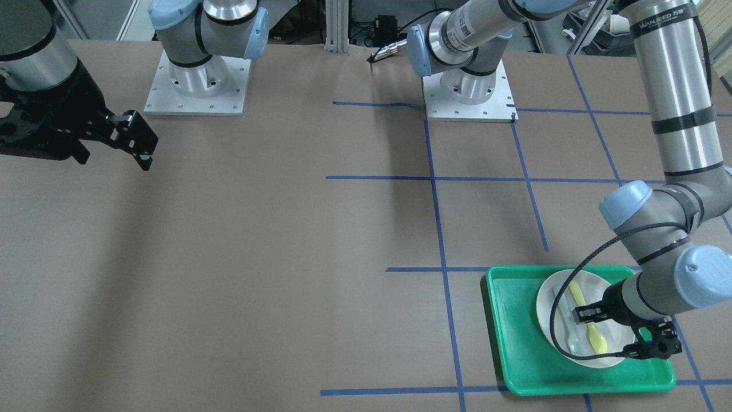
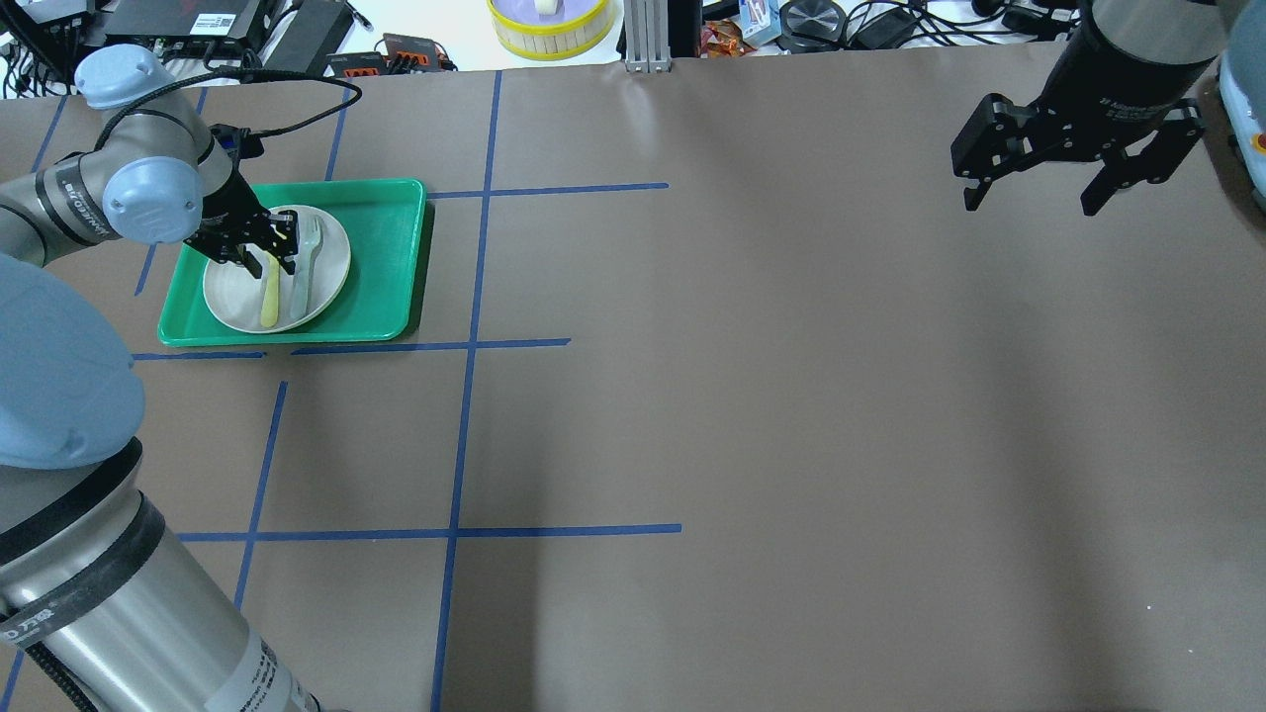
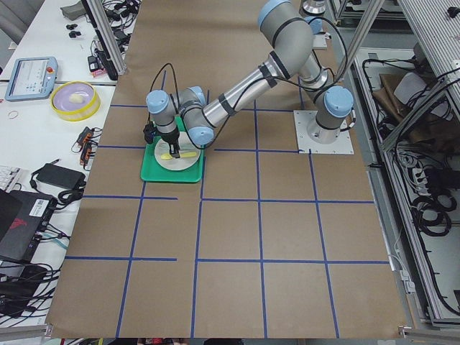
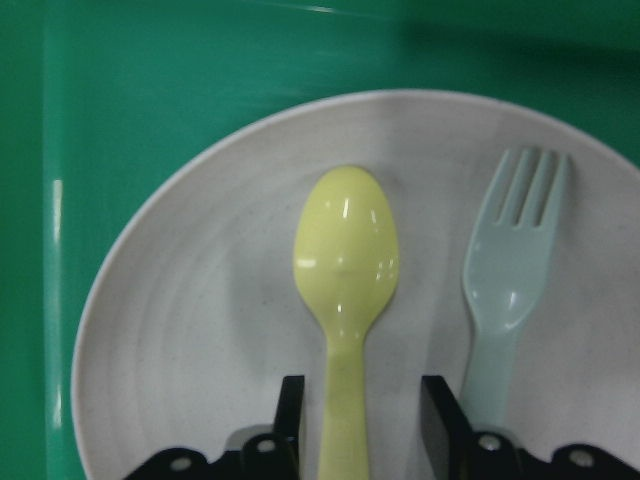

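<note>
A white plate (image 4: 200, 330) lies in a green tray (image 2: 386, 261), holding a yellow spoon (image 4: 342, 260) and a pale mint fork (image 4: 510, 270). My gripper is over the plate, open, with one finger on each side of the spoon's handle and space between them and the handle. The fork lies just right of the right finger in the wrist view. In the front view the wrist and cable partly hide both utensils; whether the fingertips touch the plate I cannot tell.
A second black gripper (image 2: 1074, 148) hangs over the far side of the table. The two arms' own base plates (image 1: 195, 103) are at the back in the front view. The middle of the table (image 1: 274, 240) is bare apart from blue tape lines.
</note>
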